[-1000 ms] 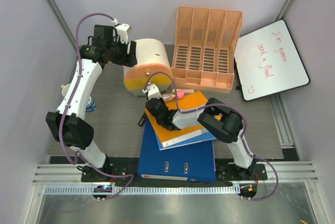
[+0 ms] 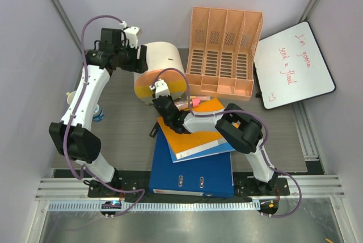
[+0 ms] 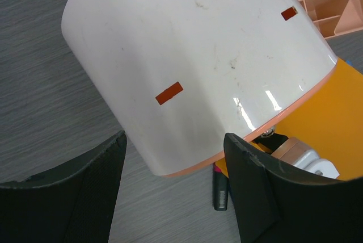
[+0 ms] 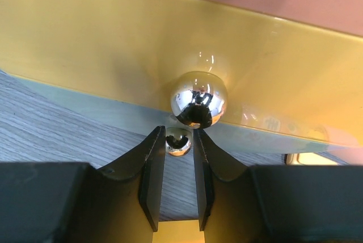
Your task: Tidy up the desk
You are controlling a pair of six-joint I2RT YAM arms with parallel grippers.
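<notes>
A rounded white box (image 2: 161,54) stands at the back, its curved front pink above and yellow below. My left gripper is open at the box's left side, with the glossy white shell (image 3: 187,44) beyond its fingers. At the lower front, my right gripper has a narrow gap between its fingertips. A shiny metal knob (image 4: 198,100) sits on the yellow panel just above them. A smaller round knob (image 4: 178,141) appears between the fingertips; I cannot tell whether they touch it.
A peach compartment rack (image 2: 224,53) stands right of the box; a whiteboard (image 2: 295,64) leans farther right. Orange (image 2: 184,140) and blue folders (image 2: 193,175) lie beneath my right arm, a black marker (image 2: 154,129) beside them. The left desk surface is mostly clear.
My right gripper has moved left and farther back, up to the front of the box. The left arm has barely moved; box and folders look unchanged.
</notes>
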